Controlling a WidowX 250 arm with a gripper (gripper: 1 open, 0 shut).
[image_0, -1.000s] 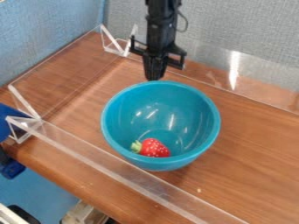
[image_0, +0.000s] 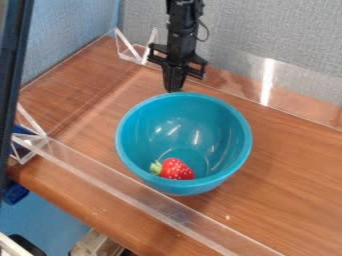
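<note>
A teal bowl (image_0: 183, 130) sits on the wooden table, and a red strawberry (image_0: 174, 169) lies inside it at the front left. Behind the bowl, my black gripper (image_0: 174, 82) hangs low at the back of the table, its fingers shut with nothing visible between them.
The wooden table (image_0: 287, 180) is bare to the right and back left of the bowl. Clear plastic edging runs along the front and back, with white brackets at the left. Grey and blue walls stand behind.
My gripper has shifted very slightly within the back area; the bowl and strawberry look unmoved.
</note>
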